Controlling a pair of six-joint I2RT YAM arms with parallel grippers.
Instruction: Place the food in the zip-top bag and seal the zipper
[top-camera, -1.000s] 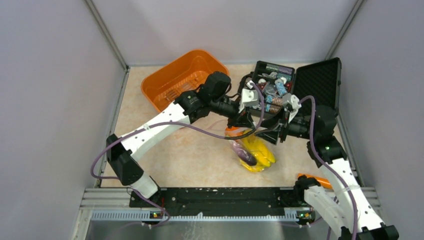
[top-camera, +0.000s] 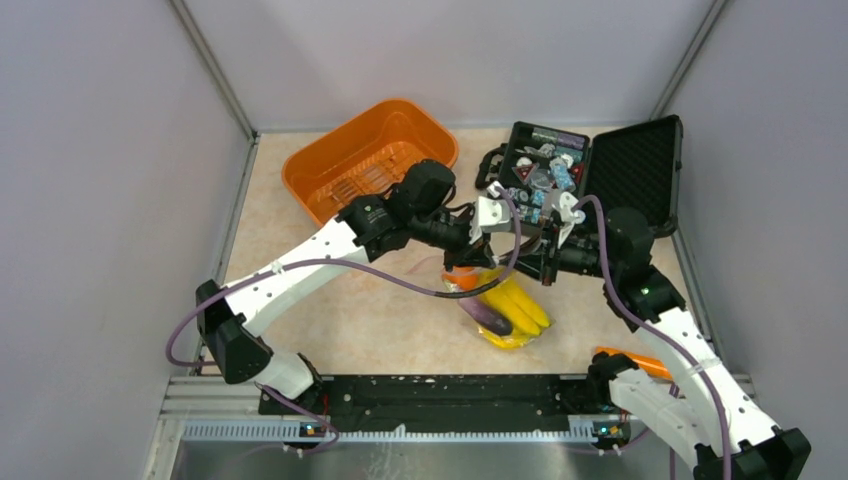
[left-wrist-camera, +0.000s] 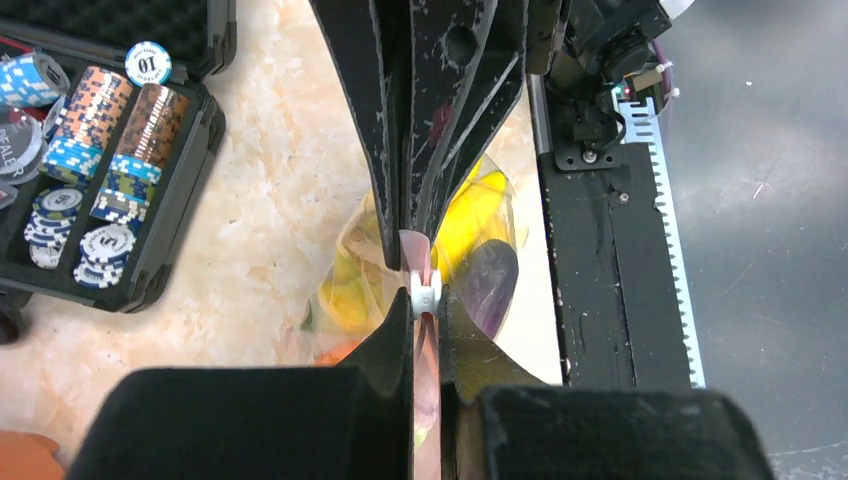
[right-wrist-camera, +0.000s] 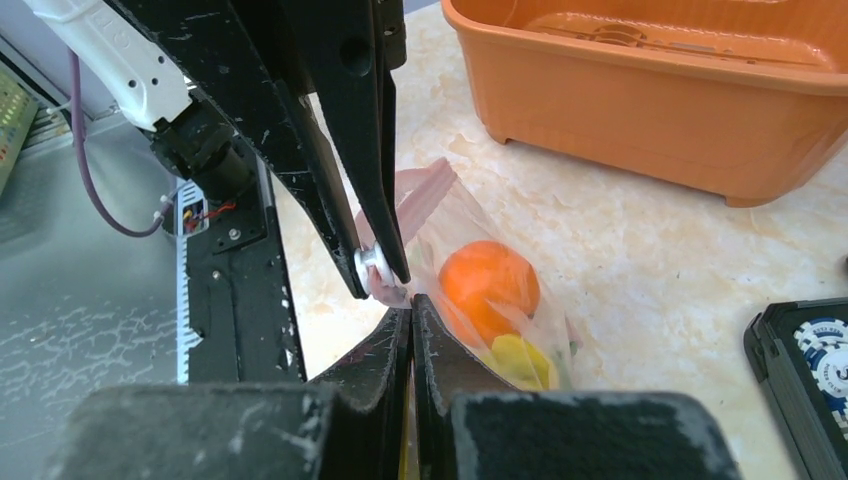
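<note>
A clear zip top bag (left-wrist-camera: 512, 205) with a pinkish zip strip (right-wrist-camera: 425, 200) lies on the table, holding yellow bananas (top-camera: 522, 305), a dark purple eggplant (top-camera: 487, 317) and an orange (right-wrist-camera: 488, 285). My left gripper is shut on the bag's white zipper slider (left-wrist-camera: 425, 291), and the strip runs away from it on both sides. Right beside the slider, my right gripper is shut with its tips close to the strip's end. Whether any thin film sits between those right fingertips cannot be made out.
An empty orange basket (top-camera: 372, 150) stands at the back left. Behind the right arm lies an open black case (top-camera: 548, 165) of poker chips. The table's left front (top-camera: 330, 330) is clear. Both arms meet closely above the bag.
My right gripper has moved left, up to the left one. The left arm has shifted slightly left. The food in the bag has moved slightly.
</note>
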